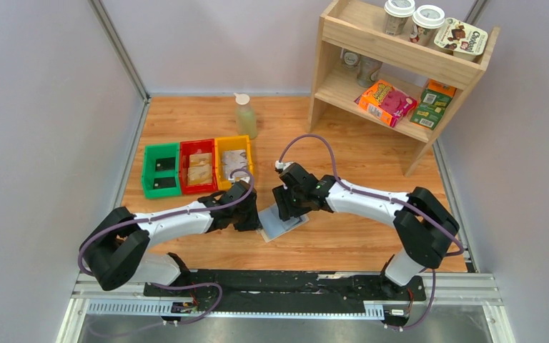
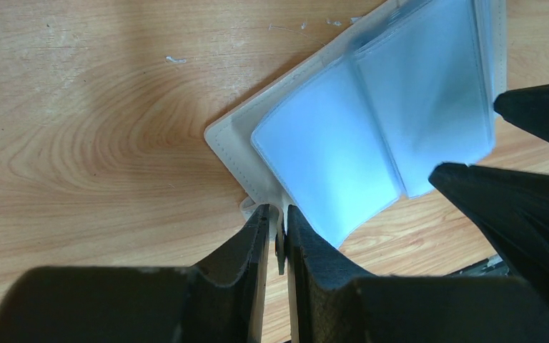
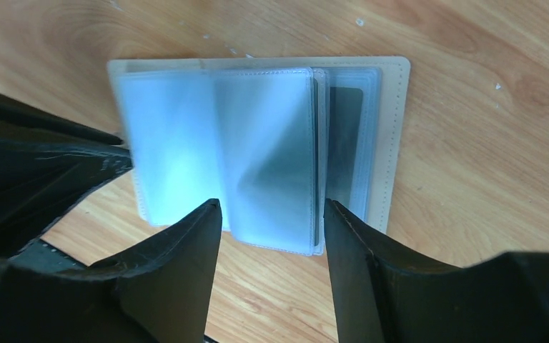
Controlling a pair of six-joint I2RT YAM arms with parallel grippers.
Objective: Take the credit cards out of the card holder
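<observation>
The card holder, a booklet with a pale cover [image 3: 389, 153] and blue sleeves [image 3: 264, 157], lies opened out on the wooden table. A dark card [image 3: 344, 139] shows inside a clear sleeve near one end in the right wrist view. My left gripper is shut on the tab midway along the card holder's left short edge. Over the sleeves, my right gripper stands part open, its fingers apart on either side of a sleeve's stitched edge. Nothing is clearly pinched there; whether the tips touch the sleeves cannot be told.
Joined green [image 1: 161, 148], red [image 1: 196, 189] and yellow [image 1: 234, 141] bins stand behind my left arm; cards lie in them. A bottle [image 1: 246, 118] is at the back, and a wooden shelf [image 1: 400, 53] with groceries at back right. The table's right side is clear.
</observation>
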